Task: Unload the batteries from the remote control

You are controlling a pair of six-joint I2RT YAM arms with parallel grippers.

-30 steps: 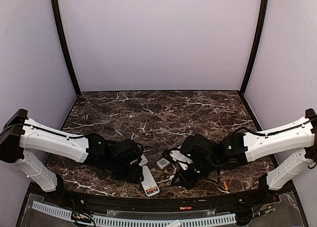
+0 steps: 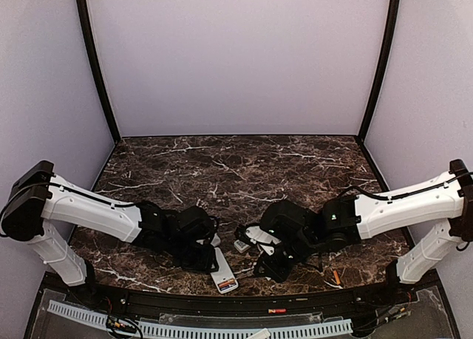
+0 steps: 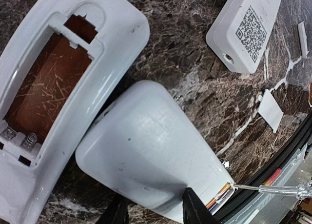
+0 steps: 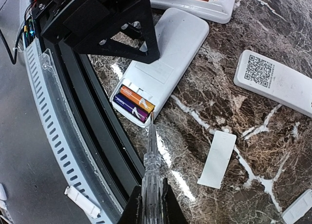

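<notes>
The white remote control [image 4: 168, 58] lies face down on the marbled table, its battery bay uncovered. Two batteries sit side by side in the bay, an orange-and-black one [image 4: 136, 97] and a purple one [image 4: 130, 108]. My right gripper is shut on a clear-handled screwdriver [image 4: 152, 158], whose thin tip touches the bay's edge beside the batteries. My left gripper is part open over the remote [image 3: 146, 141]. In the right wrist view, the black left fingers [image 4: 148, 38] overlap the remote's side; whether they touch it cannot be told.
A white battery case [image 3: 73, 82] with an empty bay lies beside the remote. A white piece with a QR code [image 4: 275, 80] and a small white cover [image 4: 217, 159] lie apart on the table. The dark table edge rail [image 4: 105, 121] runs close to the bay.
My right gripper has shifted slightly left with the screwdriver, toward the remote's battery end. My left gripper has moved a little to the right over the remote. The remote stays in place.
</notes>
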